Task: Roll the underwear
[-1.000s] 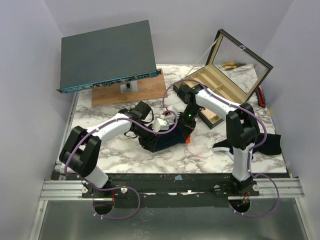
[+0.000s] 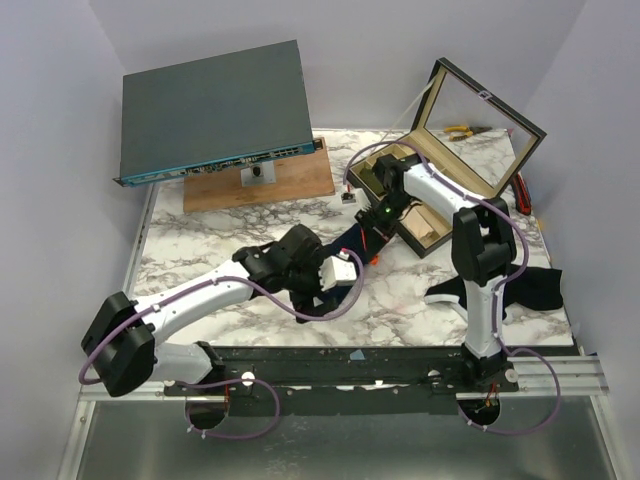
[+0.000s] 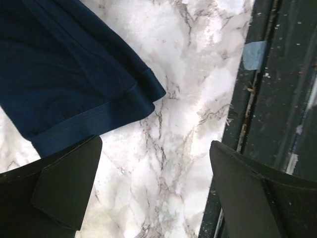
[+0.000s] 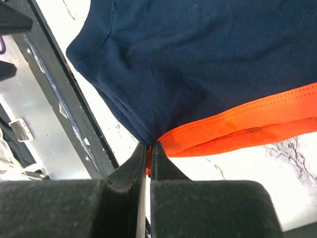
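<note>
A navy cloth with an orange band [image 4: 208,59] stretches diagonally over the marble between the two arms in the top view [image 2: 357,244]. My right gripper is shut on its corner, where navy meets the orange band [image 4: 257,119]. My left gripper stands open over bare marble in the left wrist view, beside the cloth's free end with its hemmed edge [image 3: 94,114]; nothing is between its fingers.
An open wooden box [image 2: 430,225] stands behind the right arm, and a network switch [image 2: 215,100] on a wooden board is at the back left. A dark garment [image 2: 535,290] lies at the right. The dark table edge [image 3: 237,99] runs along the front.
My left gripper has moved toward the front edge, off the cloth's end. My right gripper has moved up toward the back with its corner, and the cloth now lies more stretched out diagonally.
</note>
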